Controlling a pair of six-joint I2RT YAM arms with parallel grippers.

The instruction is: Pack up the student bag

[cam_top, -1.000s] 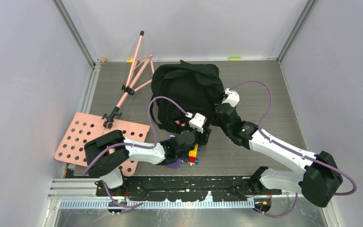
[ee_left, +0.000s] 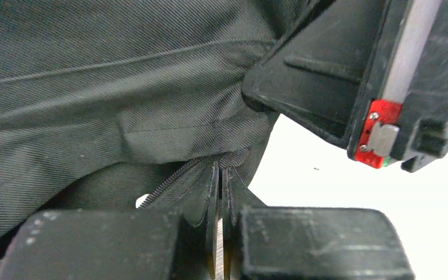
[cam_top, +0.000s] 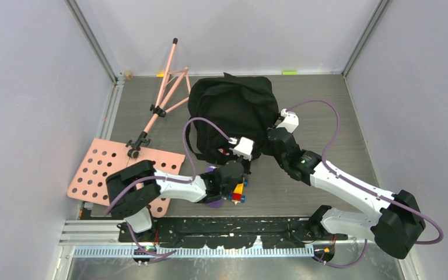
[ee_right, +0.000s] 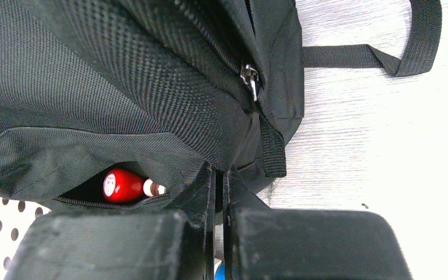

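The black bag lies at the back middle, its mouth toward the front. My left gripper is shut on a narrow fabric tab at the corner of the bag's opening; the tab is mostly hidden by the fingers. Beside it, my right gripper is shut on a fold of the bag's edge. A metal zipper pull with a strap end hangs just right of that grip. Inside the opening, a red object with a pale end shows.
Colourful toy pieces and a purple item lie under the left arm. A pink perforated board and folded pink stand occupy the left. Floor right of the bag is clear.
My left gripper's fingers have come together. The right gripper keeps its grip, shifting only slightly.
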